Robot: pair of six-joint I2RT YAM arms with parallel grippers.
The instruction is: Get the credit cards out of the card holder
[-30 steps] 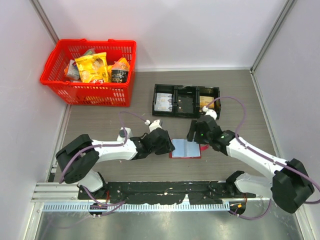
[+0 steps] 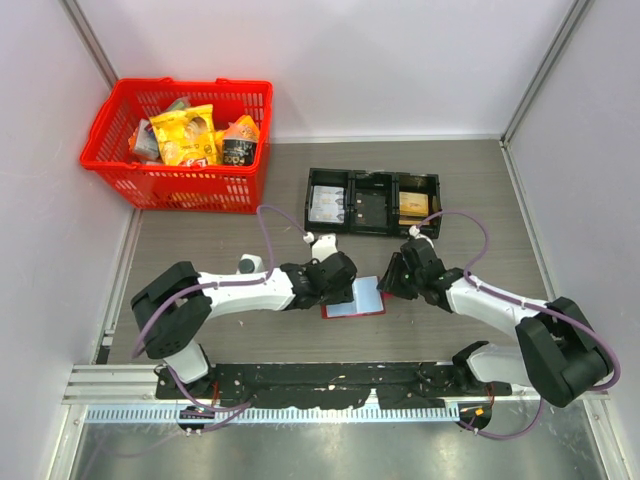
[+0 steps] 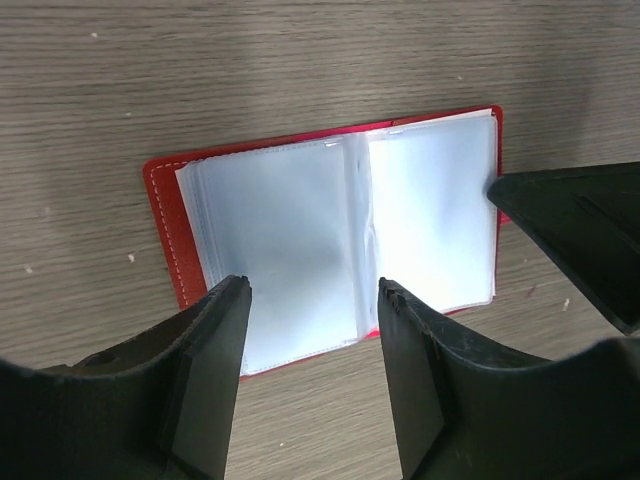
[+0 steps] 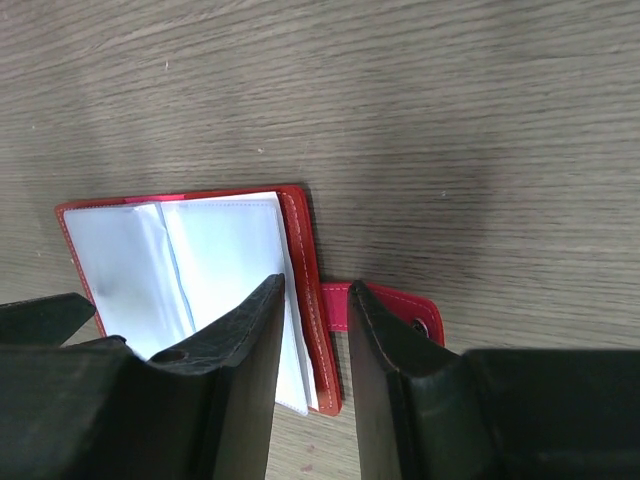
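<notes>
A red card holder [image 2: 352, 310] lies open flat on the table, with translucent white sleeves [image 3: 280, 250] inside and a red strap [image 4: 380, 305] on its right side. My left gripper is over the holder's left page, part open, its fingers apart with the sleeves visible between them. My right gripper is at the holder's right edge, shut on that red edge by the strap. Whether cards sit inside the sleeves I cannot tell.
A red basket [image 2: 175, 190] of snack bags stands at the back left. A black divided box [image 2: 372, 205] lies behind the holder. The table to the right side is clear.
My right gripper has come down to the holder's right edge. The holder has shifted left since about a second ago. My left gripper has moved slightly right since one second ago.
</notes>
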